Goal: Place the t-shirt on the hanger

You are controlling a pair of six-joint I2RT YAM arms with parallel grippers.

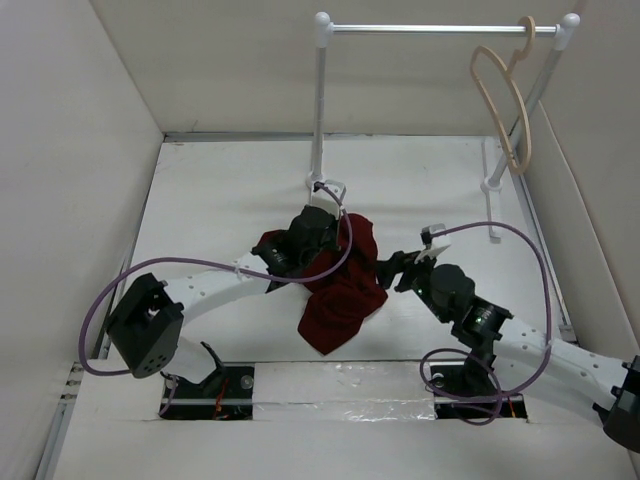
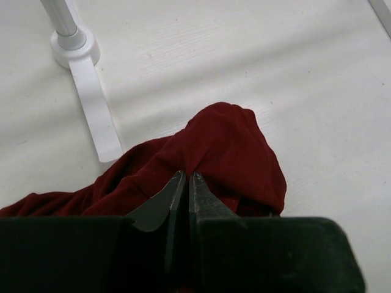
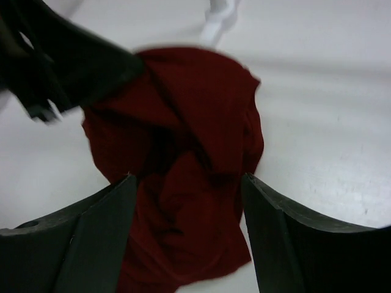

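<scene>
The dark red t-shirt [image 1: 340, 310] lies crumpled on the white floor below the rail. My left gripper is down at its upper part, fingertips together against the cloth; whether fabric is pinched between them cannot be told. My right gripper [image 1: 390, 265] hovers at the shirt's right side, fingers apart, with the cloth visible between them in the right wrist view [image 3: 189, 201]. A beige hanger [image 1: 520, 130] hangs from the right end of the rail [image 1: 430, 29].
The rail's white posts [image 1: 319, 110] stand on foot bars behind the shirt and at right. Bare floor [image 1: 200, 190] is clear at left and right of the shirt. Walls enclose the back and sides.
</scene>
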